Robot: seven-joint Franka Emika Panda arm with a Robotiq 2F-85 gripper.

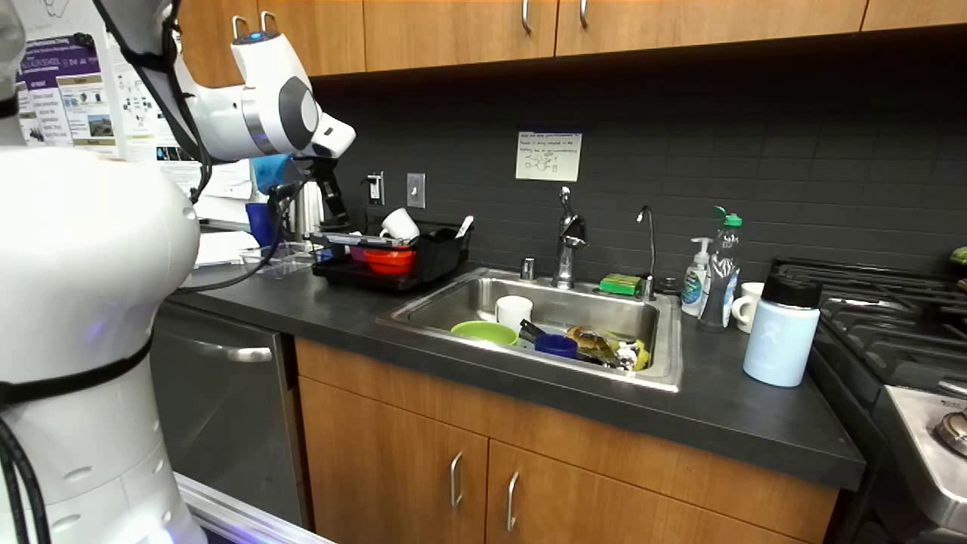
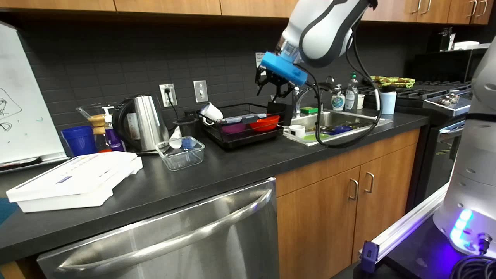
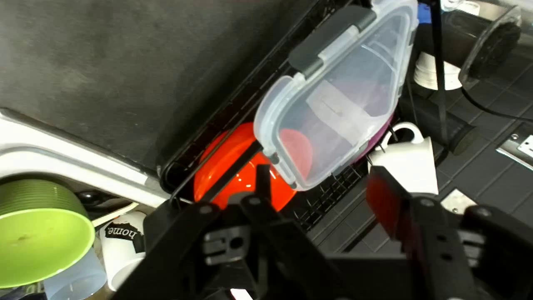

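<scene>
My gripper is open above the dish rack, its two dark fingers apart with nothing between them. In the wrist view, a clear plastic lid with grey clips lies across the rack just beyond the fingertips. Part of a red bowl shows beneath one end of this lid, and a purple dish under its side. Exterior view 2 has the gripper hanging above the right part of the black rack, clear of the dishes. A white mug leans at the rack's back left corner.
Right of the rack is the sink, holding a green bowl, a white mug and a blue cup. A kettle and a glass container stand left of the rack. The counter before the rack is clear.
</scene>
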